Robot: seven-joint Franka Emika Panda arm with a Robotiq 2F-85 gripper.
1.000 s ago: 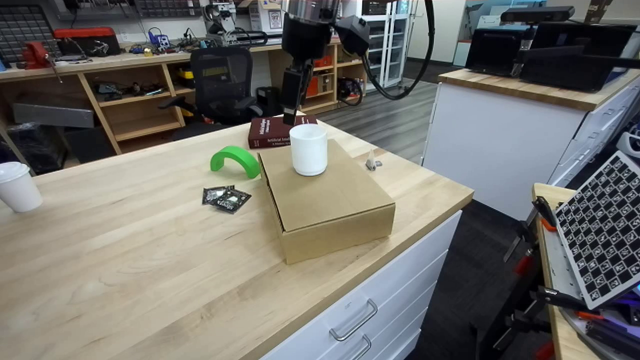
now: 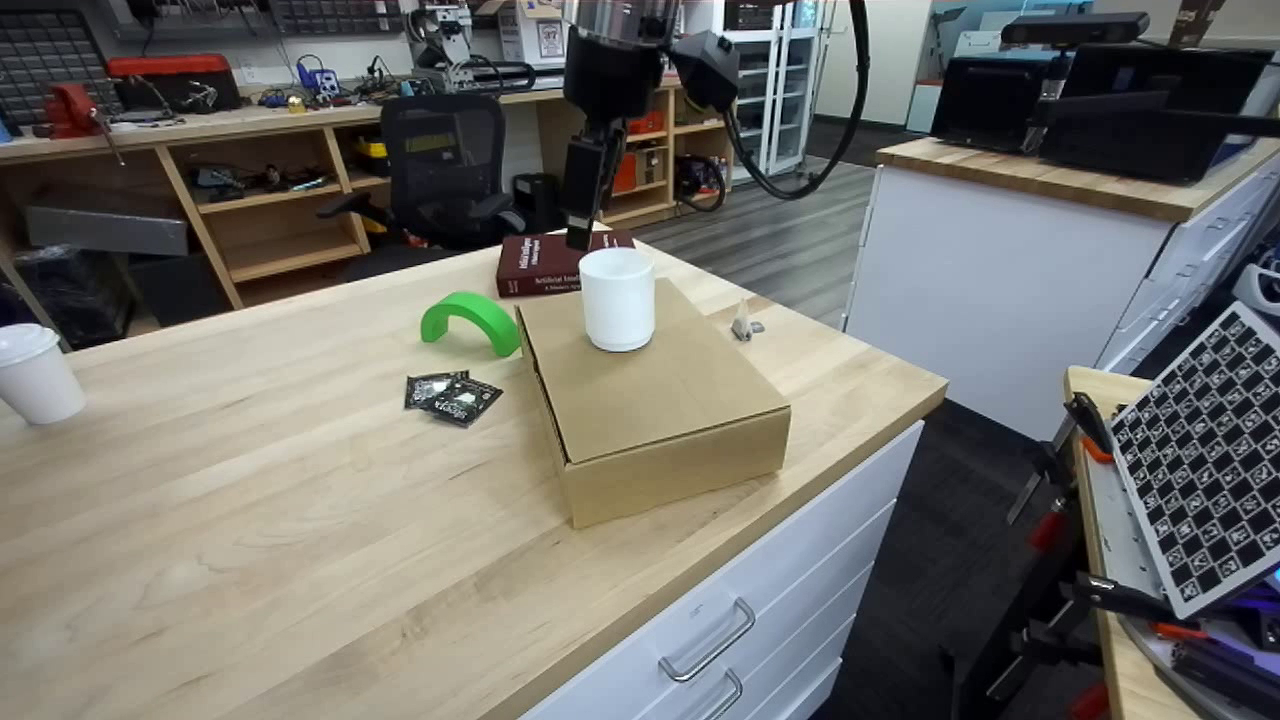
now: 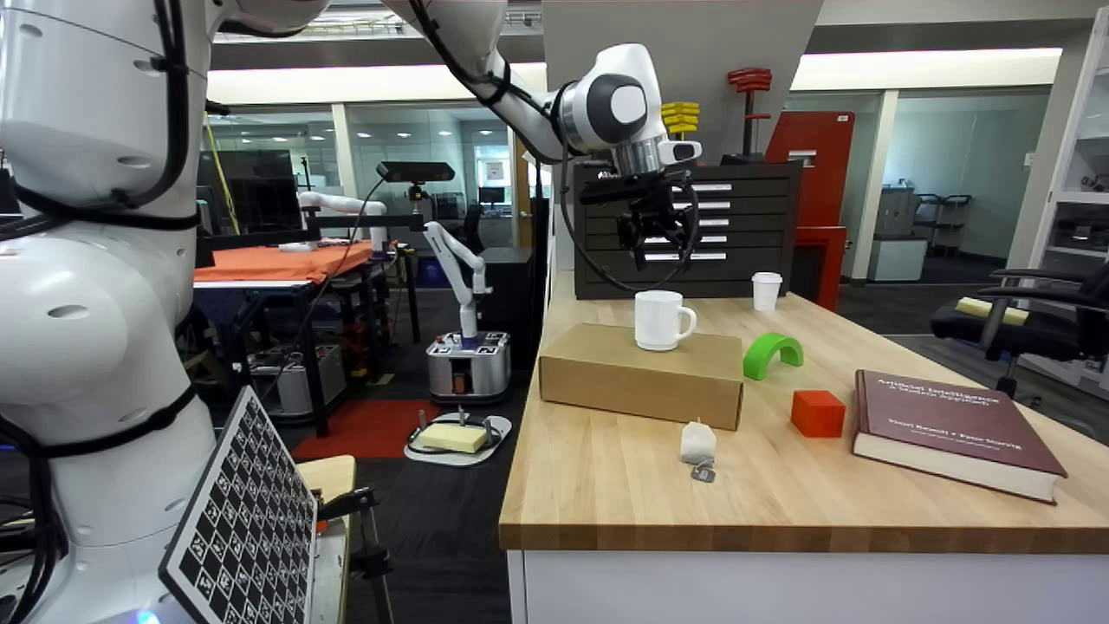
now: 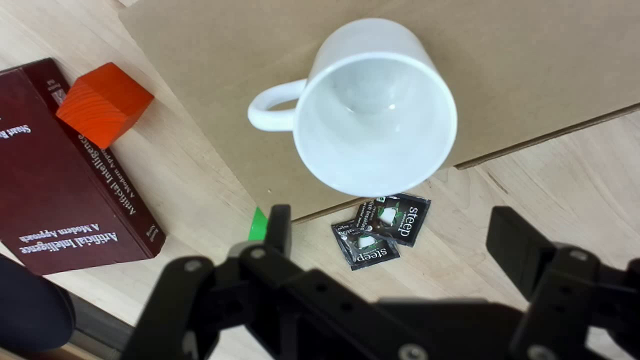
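Note:
A white mug (image 3: 658, 321) stands upright on the closed cardboard box (image 2: 654, 378). Seen from the wrist, the mug (image 4: 376, 120) has its handle to the left and looks empty inside. My gripper is open, fingers wide apart with nothing between them. In exterior view 2 the gripper (image 3: 665, 250) hangs in the air above the mug, clear of it. On the wood beside the box lie two black tea packets (image 2: 452, 396), overlapping. A tea bag (image 3: 697, 443) with a grey tag sits on the table on the box's other side.
A green arch (image 3: 772, 354), an orange-red block (image 3: 818, 412) and a thick maroon book (image 3: 951, 432) lie near the box. A white paper cup (image 2: 37, 373) stands farther off. Much of the tabletop (image 2: 264, 504) is bare.

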